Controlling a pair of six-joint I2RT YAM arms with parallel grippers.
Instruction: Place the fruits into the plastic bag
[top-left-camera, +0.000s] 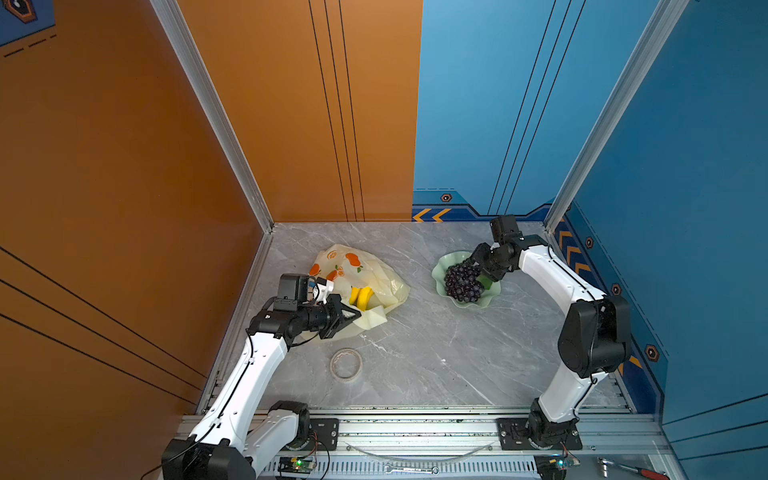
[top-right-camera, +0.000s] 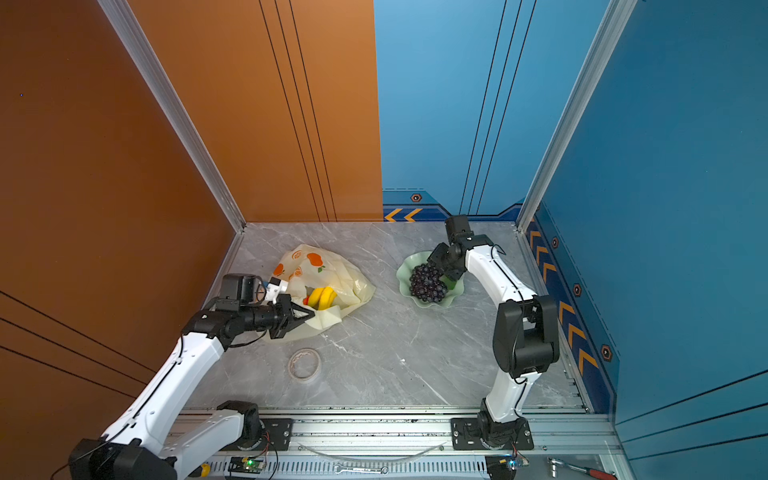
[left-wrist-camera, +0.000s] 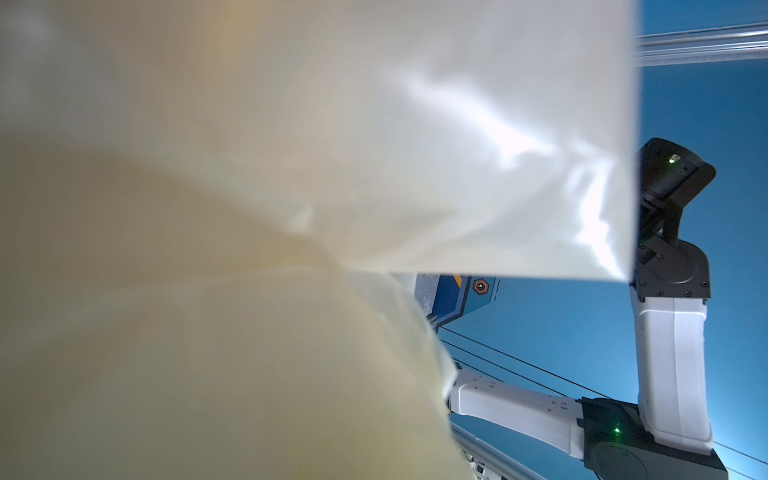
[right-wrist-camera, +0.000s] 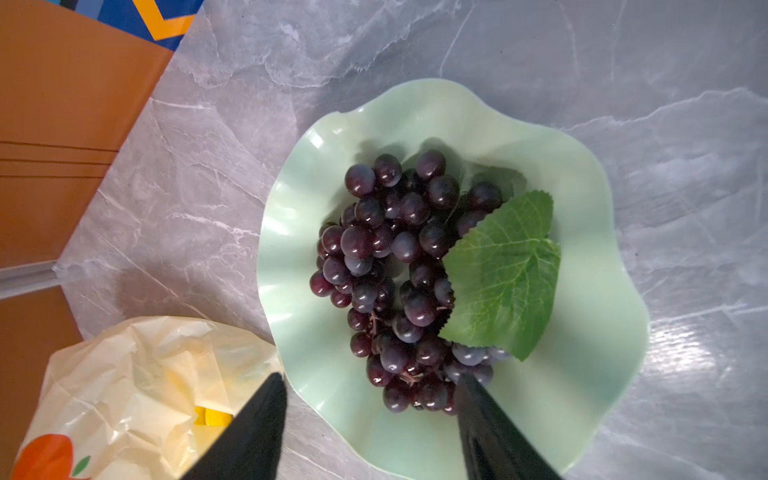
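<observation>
Dark purple grapes (right-wrist-camera: 408, 272) with a green leaf (right-wrist-camera: 512, 276) lie in a pale green wavy-rimmed bowl (right-wrist-camera: 592, 384). Over the bowl hovers my right gripper, its fingers spread apart and nothing between them. The cream plastic bag (top-left-camera: 384, 276), printed with orange fruit, lies open at the left with a yellow banana (top-left-camera: 365, 297) in its mouth. At the bag's front edge my left gripper (top-left-camera: 352, 316) is shut on the film. In the left wrist view the bag film (left-wrist-camera: 240, 336) covers the fingers, so the fingers are hidden there.
A roll of tape (top-left-camera: 346, 365) lies on the table in front of the bag. Between bag and bowl the grey tabletop (top-left-camera: 424, 360) is clear. The orange and blue walls rise behind and beside the table.
</observation>
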